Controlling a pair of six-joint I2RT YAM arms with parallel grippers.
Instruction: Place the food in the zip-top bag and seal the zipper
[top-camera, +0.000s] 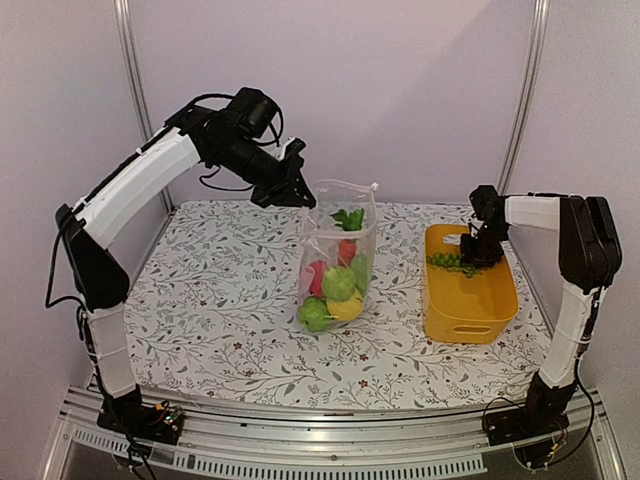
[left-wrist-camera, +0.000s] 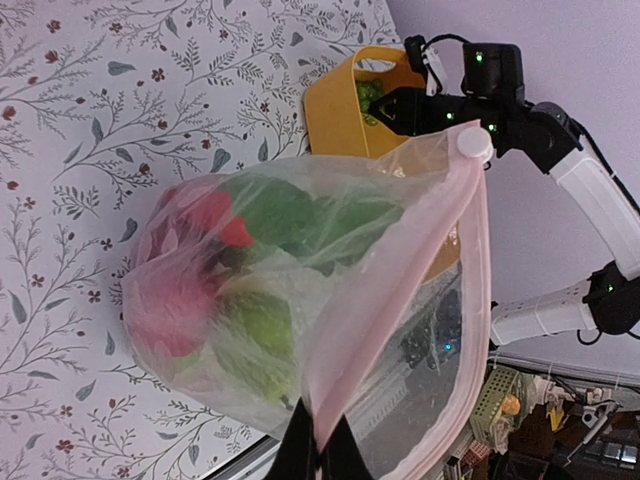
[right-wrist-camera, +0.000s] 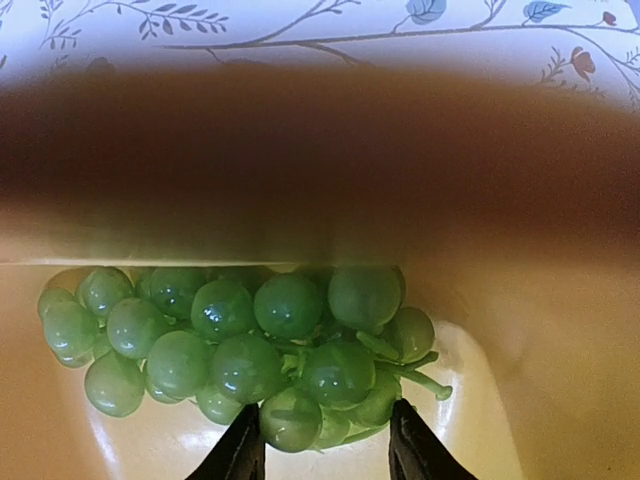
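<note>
A clear zip top bag (top-camera: 337, 265) stands upright on the table, its mouth spread wide, with several pieces of play food inside. At the left corner of its pinkish rim (left-wrist-camera: 372, 300), my left gripper is shut on the bag's edge. Green grapes (right-wrist-camera: 243, 335) lie in the yellow bin (top-camera: 472, 300), against its far end. My right gripper reaches down into that bin. Its fingertips stand apart, one on either side of the grapes' near edge. From above, the right gripper (top-camera: 471, 261) partly hides the bunch.
The yellow bin's raised walls surround the right gripper; apart from the grapes, its floor looks empty. Patterned tabletop (top-camera: 220, 290) lies clear left of the bag, and a bare strip separates bag and bin.
</note>
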